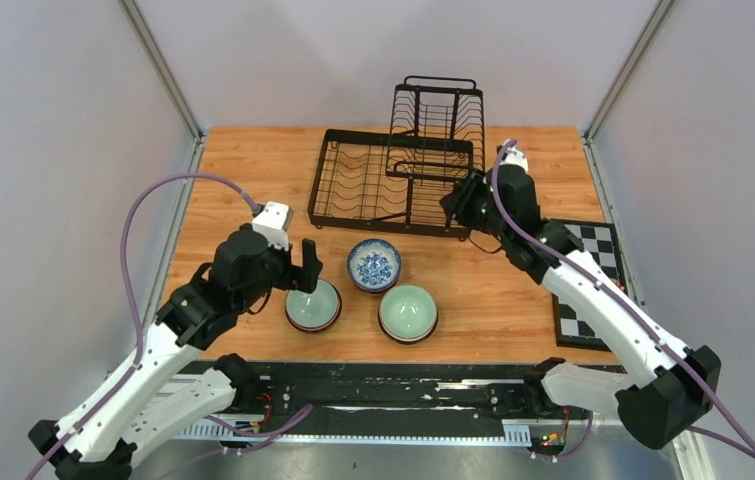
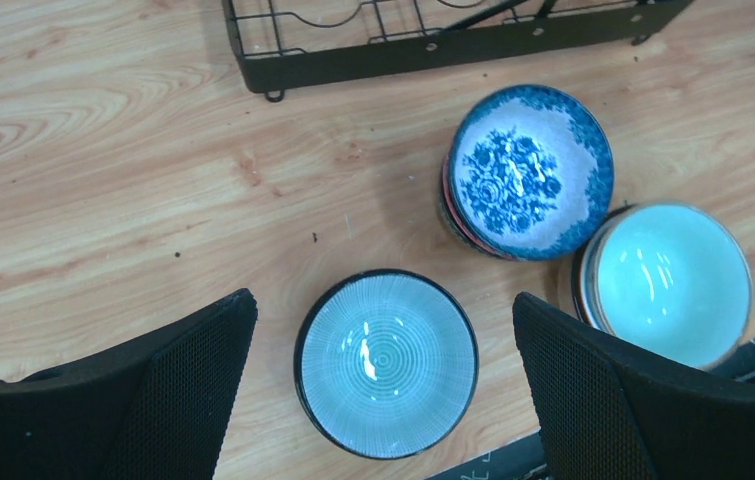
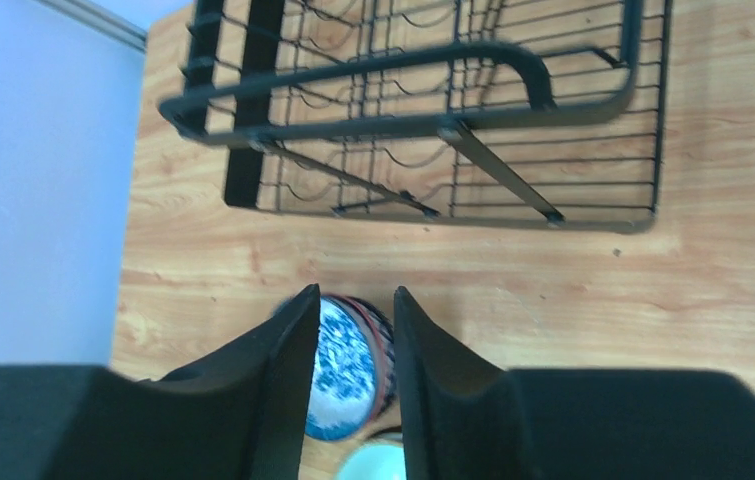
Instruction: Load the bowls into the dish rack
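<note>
Three stacks of bowls sit on the table: a blue-patterned one [image 1: 373, 262] in the middle, a pale one [image 1: 313, 310] front left and a green one [image 1: 408, 314] front right. The black dish rack [image 1: 353, 225] stands behind them, with no bowls in it. My left gripper hangs open above the pale stack, nothing between its fingers. My right gripper is at the rack's right front, above the table, its fingertips a little apart and nothing held between them.
A checkered board [image 1: 578, 330] lies along the table's right edge, under the right arm. The table's left side [image 1: 233, 170] is otherwise bare wood.
</note>
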